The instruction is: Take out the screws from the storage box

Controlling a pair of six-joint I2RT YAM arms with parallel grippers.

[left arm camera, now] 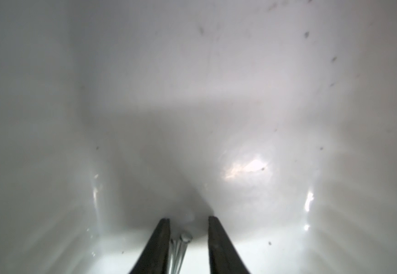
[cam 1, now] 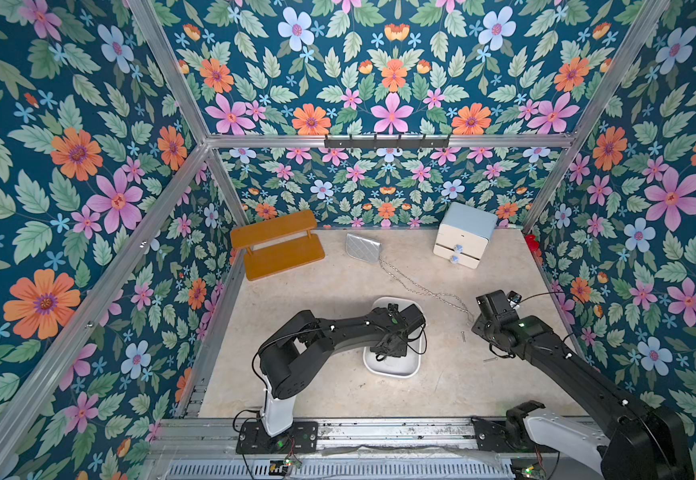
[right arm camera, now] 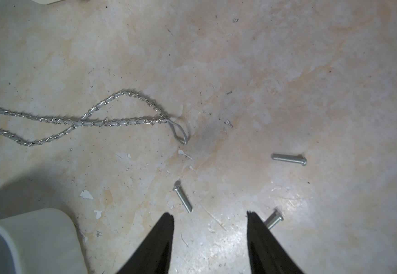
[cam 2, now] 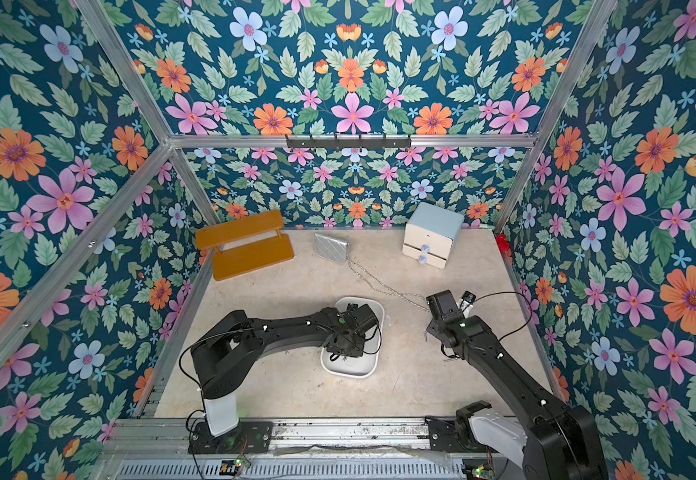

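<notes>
The white storage box (cam 1: 369,366) stands mid-table, with my left gripper reaching down inside it. That gripper is part open, and two slim silver screws (left arm camera: 179,253) show between its fingers, close to the left one; I cannot tell whether they touch it. To the right of the box, my right gripper is open above the table with nothing held. Below it lie three loose screws: one screw (right arm camera: 183,197) left of centre, another screw (right arm camera: 289,158) farther right, and a third screw (right arm camera: 274,219) partly behind the right finger.
A silver chain (right arm camera: 116,122) runs from a small silver bag (cam 1: 362,248) toward the right gripper. At the back stand an orange-brown rack (cam 1: 283,256) and a blue-and-cream drawer unit (cam 1: 464,232). The front right of the table is mostly clear.
</notes>
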